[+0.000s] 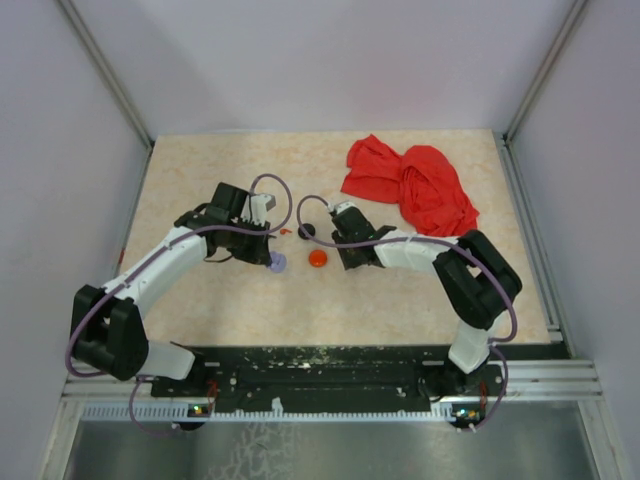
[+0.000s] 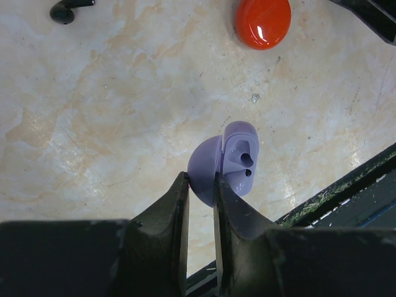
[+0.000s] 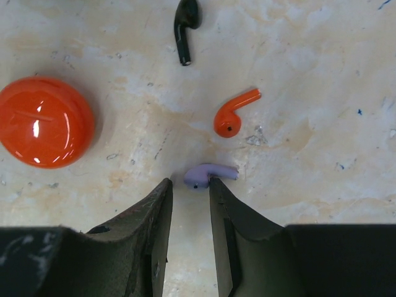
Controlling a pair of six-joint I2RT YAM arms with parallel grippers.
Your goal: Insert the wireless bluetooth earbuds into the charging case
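Note:
My left gripper is shut on the lid side of the lilac charging case point(image 2: 238, 154), which is open, its earbud slots showing. In the right wrist view a lilac earbud point(image 3: 204, 174) lies on the table, with my right gripper around it, part open; one fingertip is at the earbud's stem. An orange earbud point(image 3: 229, 117) and a black earbud point(image 3: 184, 34) lie beyond it.
A round red case point(image 3: 46, 120) sits left of the right gripper; a black case point(image 1: 306, 231) is behind it. Red cloth point(image 1: 430, 190) covers the back right. The table point(image 1: 300, 310) is clear at the front.

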